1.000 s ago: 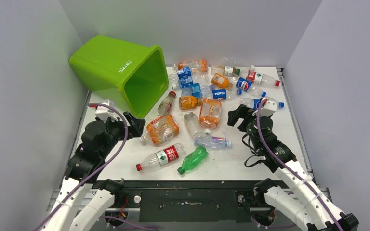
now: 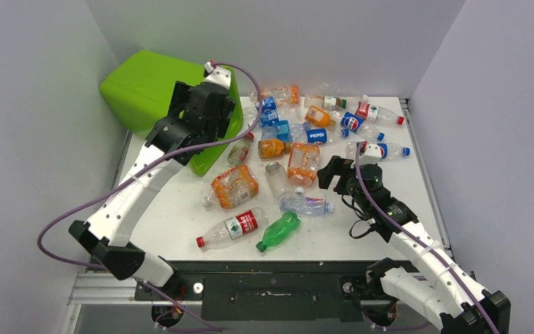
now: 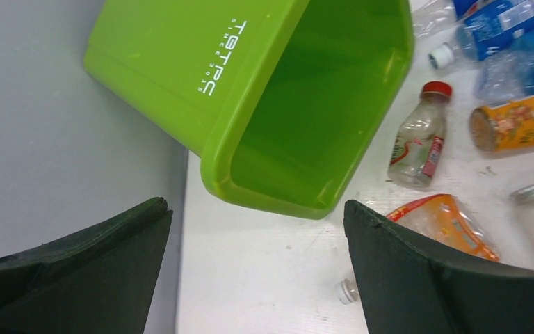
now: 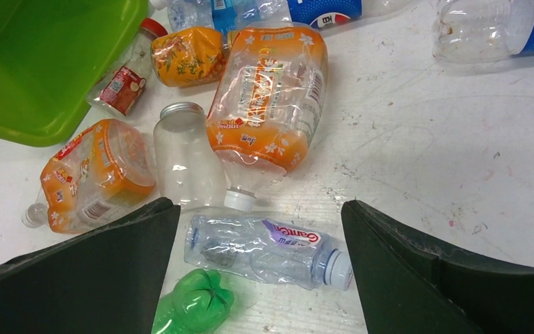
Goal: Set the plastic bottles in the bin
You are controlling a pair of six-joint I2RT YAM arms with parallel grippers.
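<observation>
The green bin lies on its side at the back left, its mouth facing right; no bottle shows in the part of its inside that the left wrist view reveals. Above it, my left gripper is open with nothing between its fingers. My right gripper, also open and empty, hangs over the table right of the middle. In its view a clear bottle shows between the fingers, farther down on the table. Nearby lie an orange-labelled bottle, a green bottle and a red-capped bottle.
Many bottles crowd the back of the table, among them a Pepsi bottle and a red-labelled bottle. Grey walls stand on both sides and behind. The white table is bare at the front left.
My left arm has swung up and to the back right, from the table's left side to over the bin. The right gripper has shifted slightly left. The bottles and bin lie unchanged.
</observation>
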